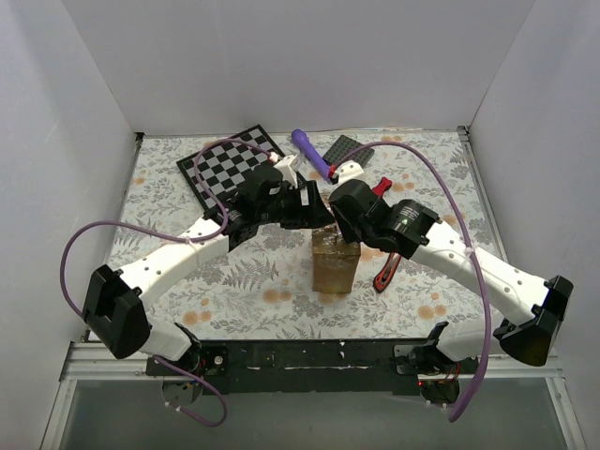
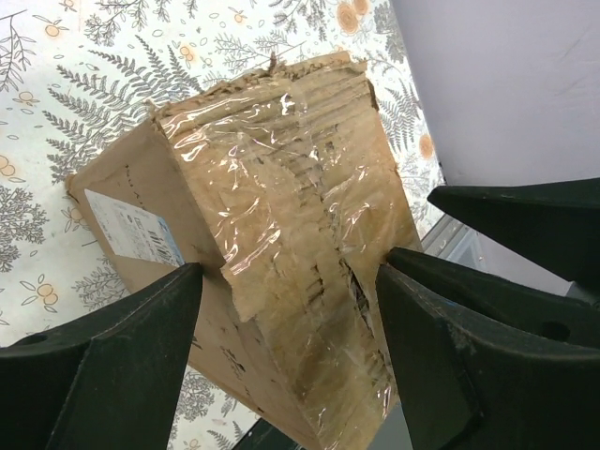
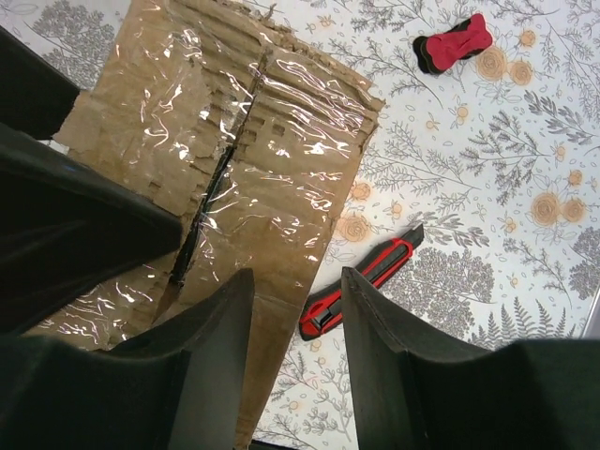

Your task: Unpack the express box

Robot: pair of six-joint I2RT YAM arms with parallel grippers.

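Observation:
The brown cardboard box (image 1: 335, 267) stands on the patterned tabletop, its taped top partly covered by both grippers in the top view. Along the middle of the box top (image 3: 267, 202) runs a dark, narrow slit with torn edges. My left gripper is open over the box top, with its fingers apart. My right gripper stands part open, its fingertips above the box's right edge and the table beside it. Close together, the two grippers show in each other's wrist views; contact with the box cannot be told.
A red and black box cutter (image 3: 361, 281) lies right of the box. Behind are a red and black item (image 3: 453, 43), a checkered board (image 1: 225, 167), a purple hammer-like tool (image 1: 307, 148) and a dark grey pad (image 1: 347, 150). Free table lies front left.

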